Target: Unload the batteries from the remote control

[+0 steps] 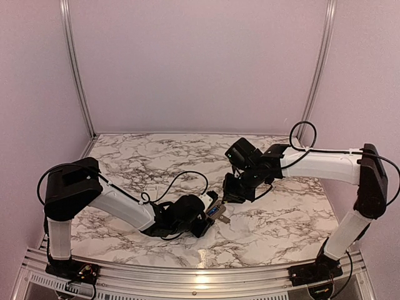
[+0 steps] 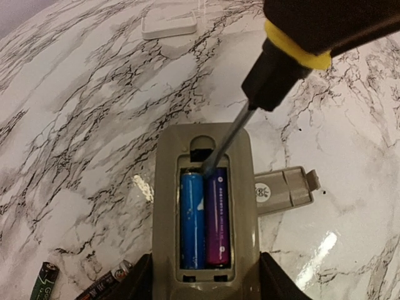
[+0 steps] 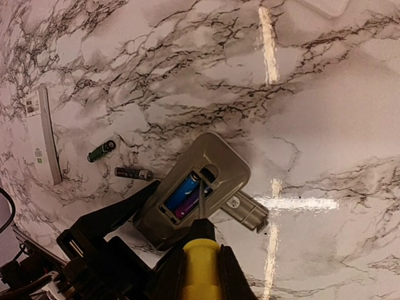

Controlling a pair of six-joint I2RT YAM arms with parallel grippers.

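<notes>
My left gripper is shut on the grey remote control, whose battery bay is uncovered and holds a blue battery and a purple battery. In the right wrist view my right gripper is shut on a screwdriver with a yellow-and-black handle. Its metal tip reaches into the bay at the top end of the batteries. The loose battery cover lies on the marble table right of the remote.
A green battery and a dark battery lie loose beside the remote. A white long object lies farther left in the right wrist view. Much of the surrounding tabletop is clear.
</notes>
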